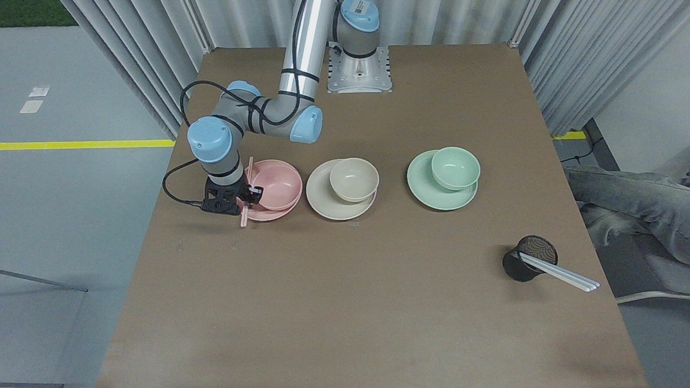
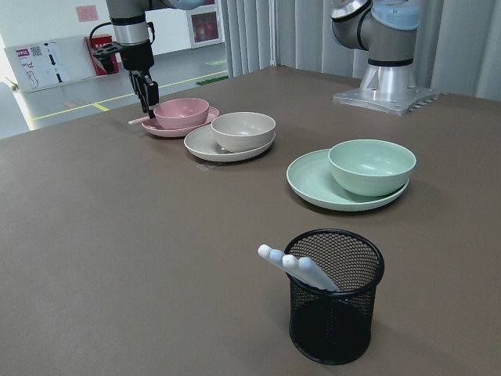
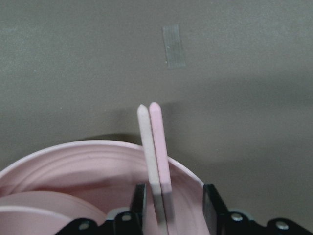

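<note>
My gripper is open over a pair of pink chopsticks (image 3: 159,142), its fingers either side of them, in the wrist view. The chopsticks lie across the rim of the pink plate (image 3: 112,156), beside the pink bowl (image 3: 34,220). In the front view the gripper hangs low at the left of the row of dishes, over that pink set, partly hiding it.
A white bowl (image 1: 354,178) on a white plate (image 1: 323,200) and a green bowl (image 1: 456,168) on a green plate (image 1: 427,187) stand to the right. A black mesh holder (image 2: 329,321) with white sticks stands at the front right. The foreground is clear.
</note>
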